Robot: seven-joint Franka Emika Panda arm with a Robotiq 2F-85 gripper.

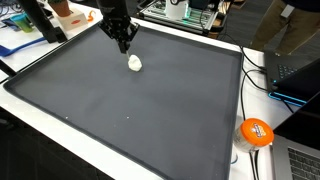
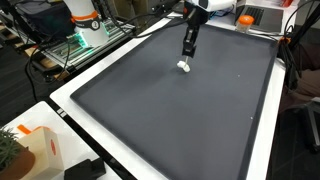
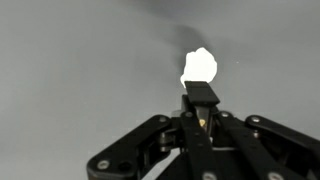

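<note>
A small white-headed tool (image 1: pixel 134 63) is at the far part of the grey board, and my gripper (image 1: pixel 123 46) is shut on its thin handle. In exterior view 2 the white head (image 2: pixel 183 66) hangs below the gripper (image 2: pixel 188 48), close to the board's surface. I cannot tell whether it touches. From the wrist, the bright white head (image 3: pixel 200 66) sticks out just beyond the tips of the gripper, with a dark shadow beside it. Most of the handle is hidden by the fingers.
The grey board (image 1: pixel 150 120) is otherwise bare, with wide free room. An orange-topped container (image 1: pixel 254 133) stands on the white table edge to the right, near a laptop (image 1: pixel 296 158). Several items crowd the far left corner.
</note>
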